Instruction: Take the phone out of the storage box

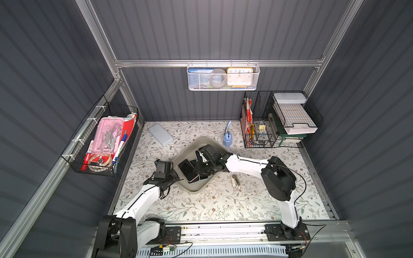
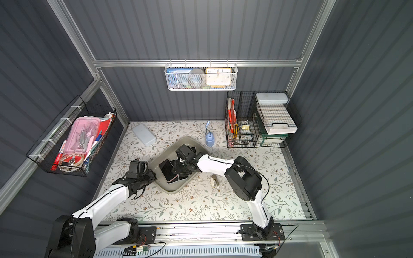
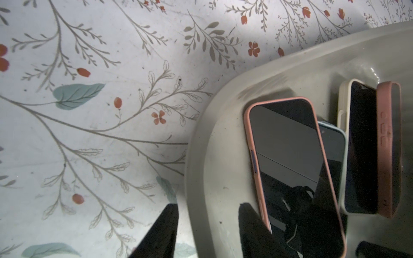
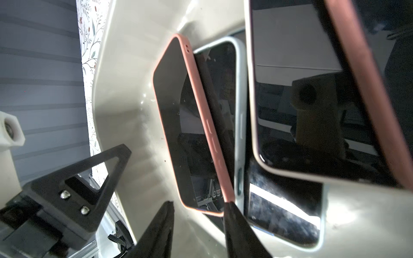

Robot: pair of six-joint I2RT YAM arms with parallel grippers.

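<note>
The grey storage box point(image 1: 182, 183) holds several phones, among them a pink-cased phone point(image 3: 288, 163) lying face up and a cream-cased phone point(image 3: 359, 146). In the right wrist view another pink-cased phone point(image 4: 189, 129) leans beside a pale blue one point(image 4: 241, 129). My right gripper is down inside the box, fingers apart, tips at the lower end of that pink phone; whether it touches is unclear. My left gripper stands open at the box's left rim, nothing between its fingers.
A pale flat case point(image 1: 160, 134) and a blue holder point(image 1: 227, 137) stand behind the box; a small beige item point(image 1: 235, 181) lies right of it. A wire rack point(image 1: 275, 142) fills the back right. The front table area is mostly clear.
</note>
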